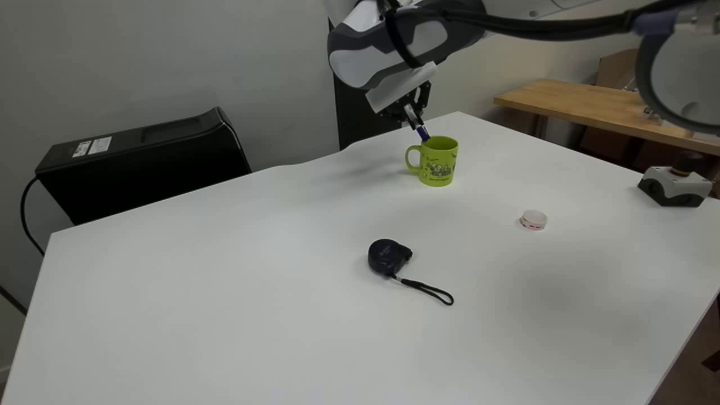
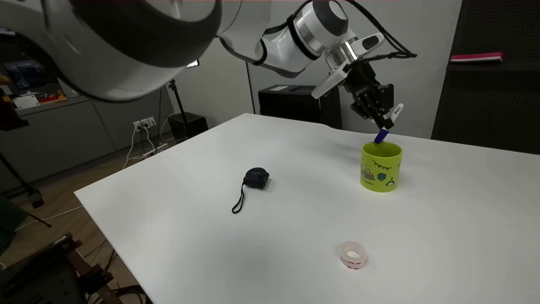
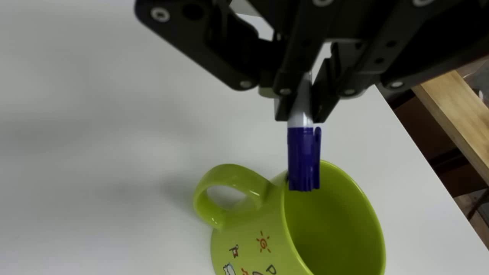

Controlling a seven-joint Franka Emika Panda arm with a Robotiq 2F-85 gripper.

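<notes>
A white marker with a purple-blue cap (image 3: 302,158) is gripped by its white barrel, and my gripper is shut on it. The cap points down at the handle-side rim of a lime-green mug (image 3: 256,233), which stands upright on the table. In exterior view 1 the marker (image 1: 422,130) slants down to the mug (image 1: 439,165) near its handle. From exterior view 2 the cap (image 2: 382,135) appears at the far rim of the mug (image 2: 380,175). Whether the cap touches the rim, I cannot tell. Part of the barrel is hidden by my fingers (image 3: 324,98).
A dark tape measure (image 1: 388,257) with a wrist strap lies mid-table. Nearer the right stands a roll of clear tape (image 1: 533,219). A button box (image 1: 675,182) sits at the right edge. The table's left part is bare.
</notes>
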